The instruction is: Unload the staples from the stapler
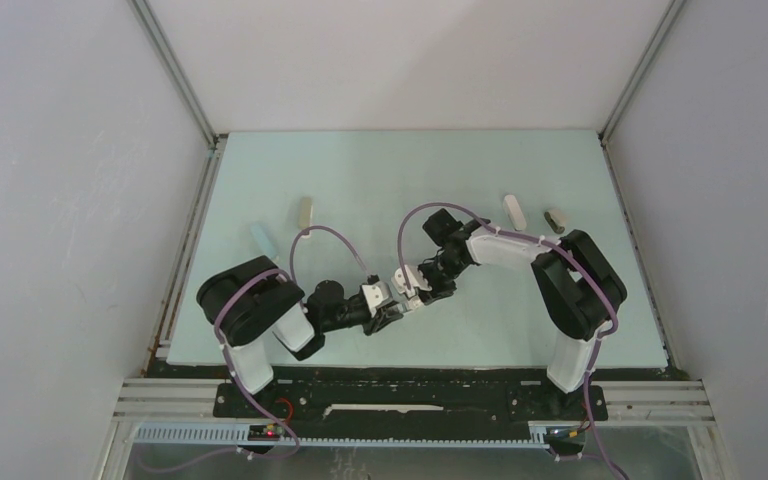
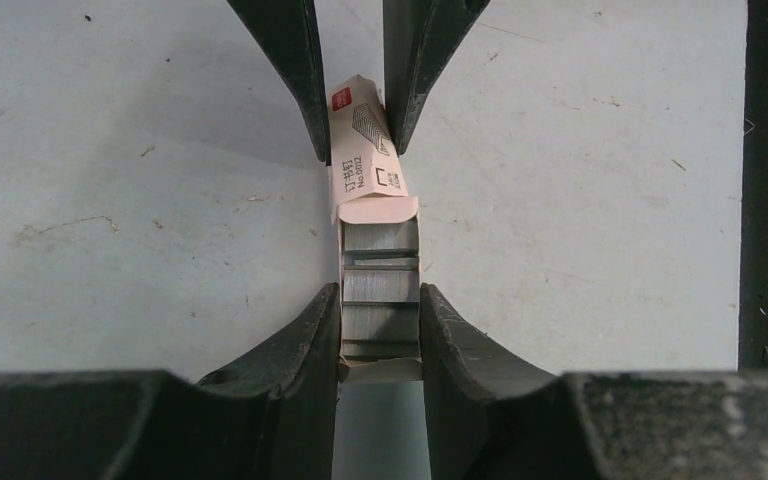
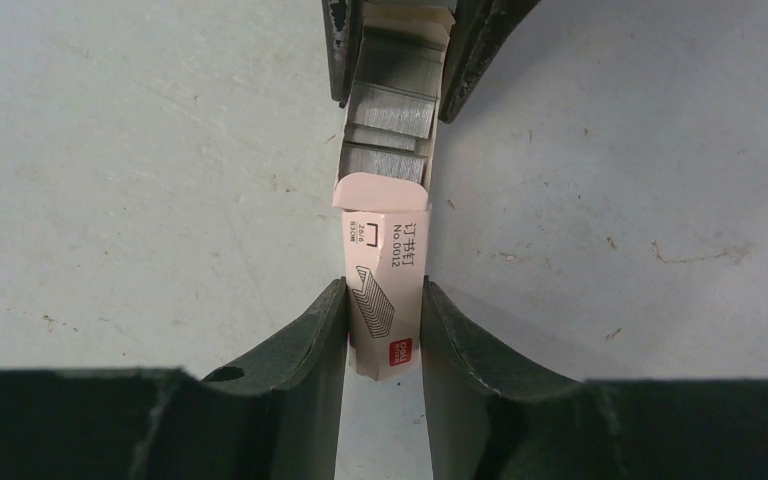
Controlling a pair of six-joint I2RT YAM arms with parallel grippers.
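A pale pink staple box sleeve [image 3: 385, 262], printed with "No.0012", is pinched between the fingers of my right gripper. Out of its open end extends a tray [image 2: 380, 287] holding silvery blocks of staples. My left gripper is shut around that tray near its outer end, its fingers touching both side walls. Box and tray are in line, the tray partly out of the sleeve. From above, both grippers meet at the front middle of the table, largely covering the box. No stapler can be clearly made out.
At the left of the table are a beige object [image 1: 305, 214] and a light blue one [image 1: 263, 241]. A pale bar [image 1: 515, 211] and a small dark-and-beige item [image 1: 556, 220] lie at the right. The back middle is bare.
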